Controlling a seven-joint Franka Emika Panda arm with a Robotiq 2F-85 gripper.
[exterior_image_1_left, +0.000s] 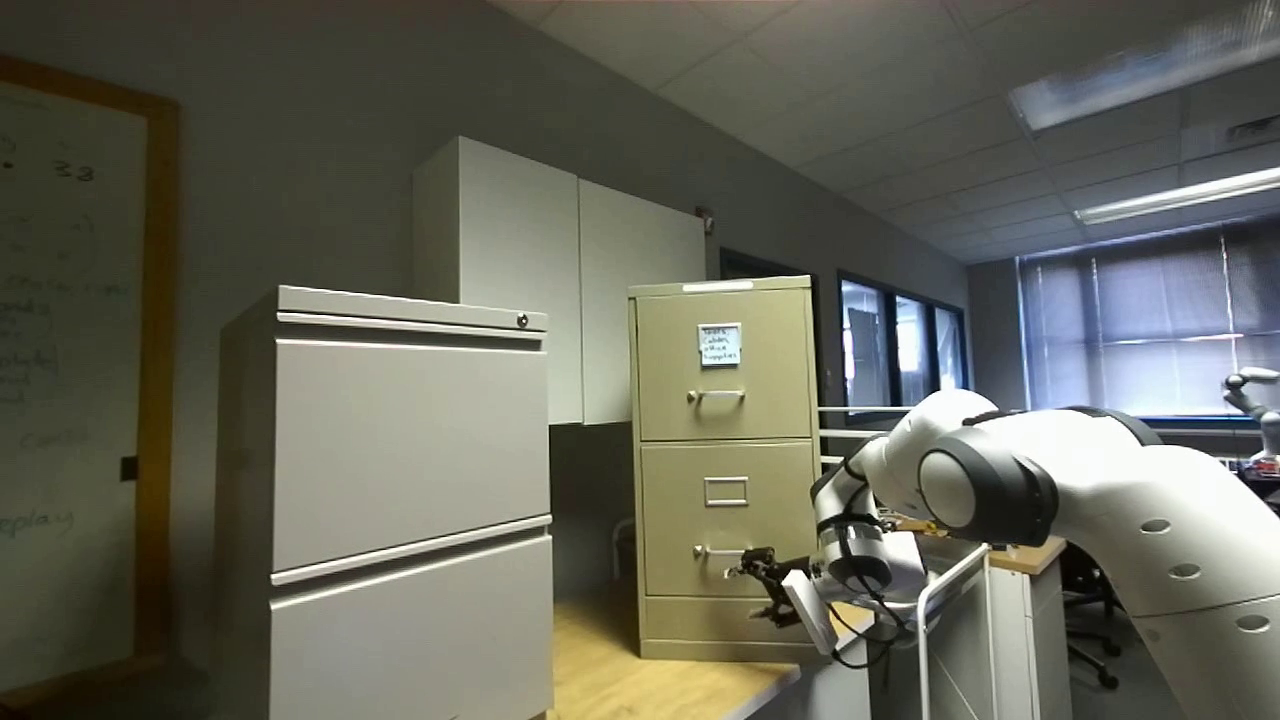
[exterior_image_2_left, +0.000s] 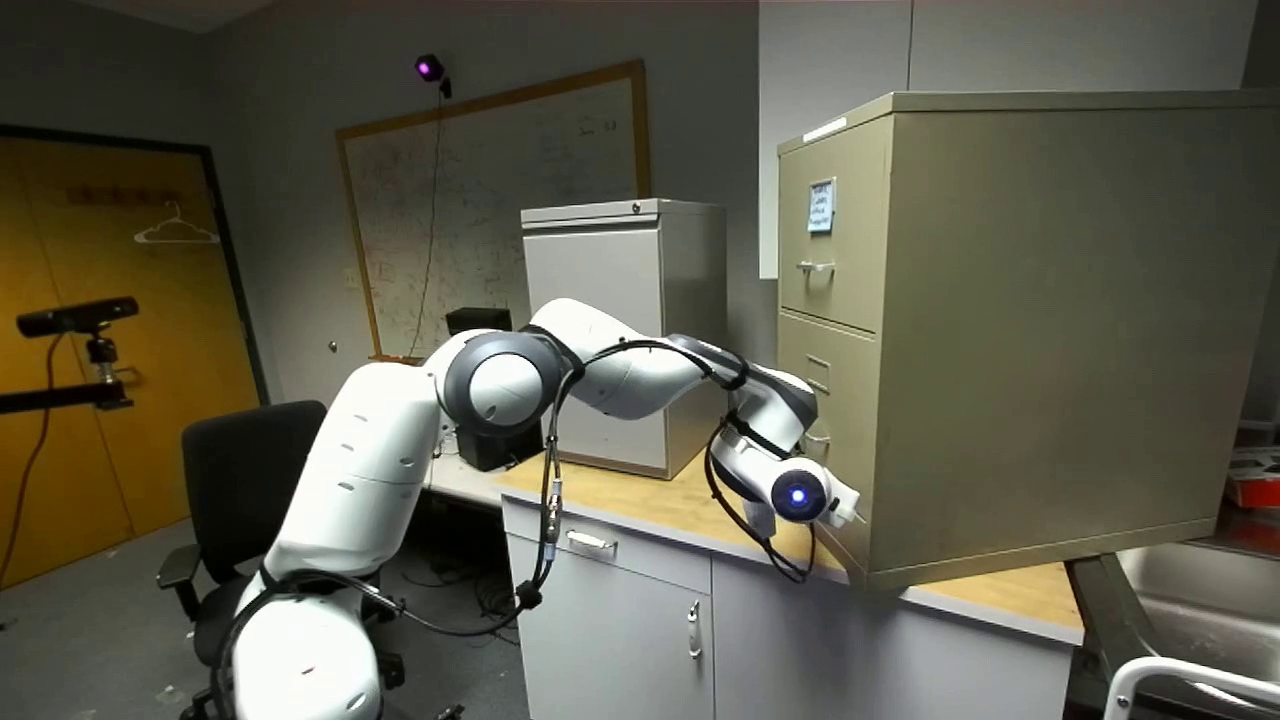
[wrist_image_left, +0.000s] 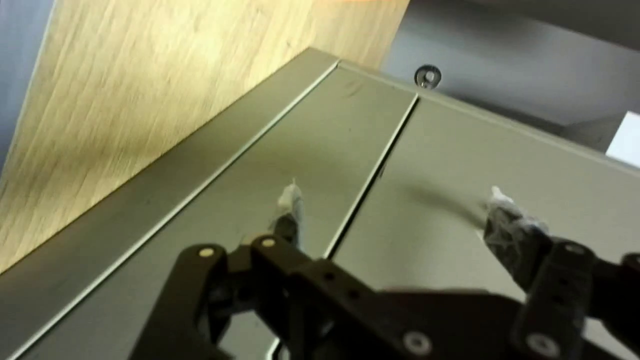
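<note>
A tan filing cabinet (exterior_image_1_left: 725, 408) has two drawers, both closed. The lower drawer carries a silver handle (exterior_image_1_left: 720, 552), and the upper one has its own handle (exterior_image_1_left: 717, 395) and a paper label (exterior_image_1_left: 720, 344). Close in front of the lower drawer is my gripper (exterior_image_1_left: 746, 592), open, its fingers apart around the level just below that handle. In the wrist view the pale-tipped fingers (wrist_image_left: 292, 207) stand wide over the cabinet's flat front (wrist_image_left: 354, 156), with nothing between them. From the second exterior view the fingers are hidden by the wrist.
The cabinet stands on a wooden counter (exterior_image_2_left: 708, 510). A grey cabinet (exterior_image_1_left: 408, 444) stands to the left in the first exterior view. A white rail (exterior_image_1_left: 921, 636) lies near my wrist. At the right of the second view is a sink (exterior_image_2_left: 1200, 600).
</note>
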